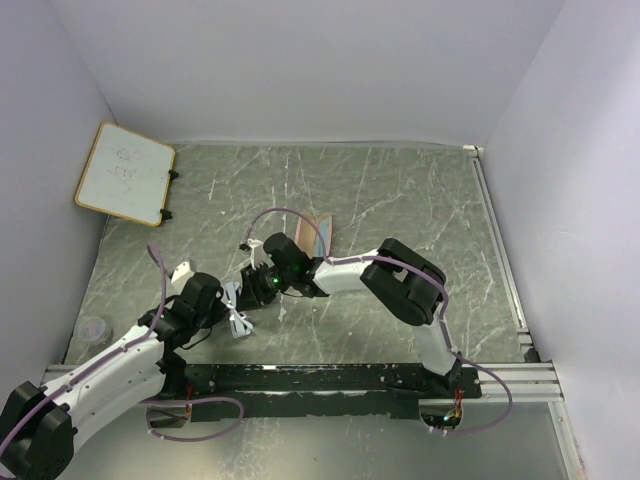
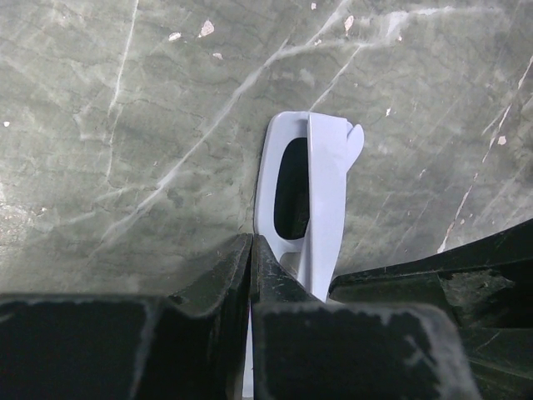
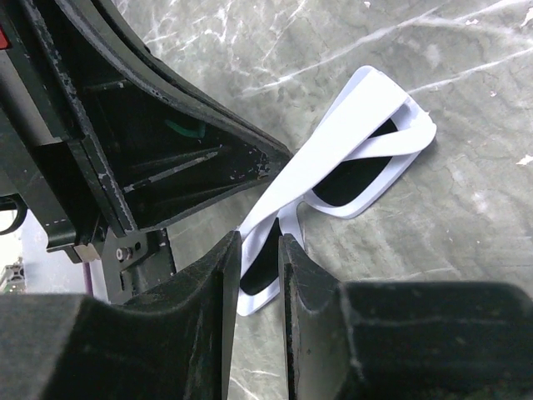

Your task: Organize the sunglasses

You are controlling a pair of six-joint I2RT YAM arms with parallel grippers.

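White-framed sunglasses with dark lenses lie on the grey marbled table, between my two grippers at the front left. In the right wrist view, a white temple of the sunglasses crosses over the lenses. My right gripper is open by a modest gap, its fingertips on either side of the nose bridge area. My left gripper has only a narrow gap, with a strip of white frame showing through it, at the lower part of the sunglasses. Neither visibly grips them; contact is hard to judge.
Beyond the right forearm stands a brown and blue box, partly hidden. A whiteboard leans at the far left, and a clear round container sits at the left edge. Table room is free at the back and right.
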